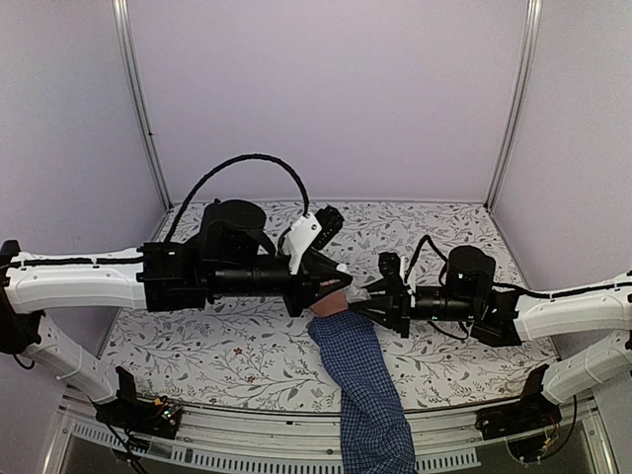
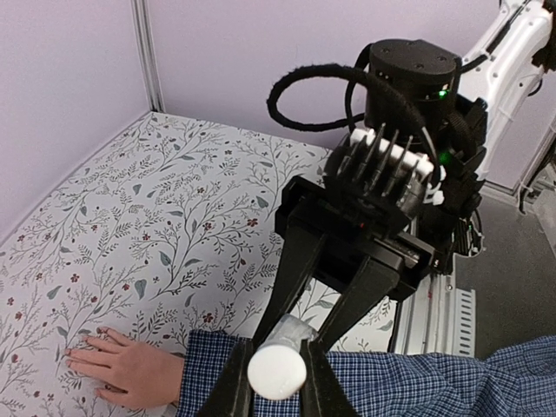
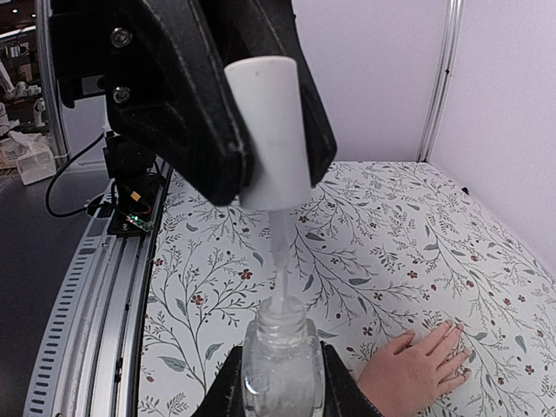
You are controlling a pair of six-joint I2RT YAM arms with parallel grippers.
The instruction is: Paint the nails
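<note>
In the right wrist view, a white cap [image 3: 271,130] with a thin pale brush [image 3: 280,243] below it is gripped by my left gripper, which is shut on it. Straight beneath, the clear polish bottle [image 3: 282,360] stands upright with my right gripper [image 1: 362,299] shut on it. The brush shaft shows above the bottle's neck, and its lower end meets the mouth; how far inside it reaches is unclear. A model hand [image 2: 126,369] with spread fingers lies palm down beside both grippers. Whether its nails carry polish cannot be made out.
A dark blue checked sleeve [image 1: 367,385] runs from the hand to the table's front edge. Floral cloth [image 1: 237,365] covers the table, mostly clear around the arms. Pale walls [image 1: 326,99] enclose the back and sides.
</note>
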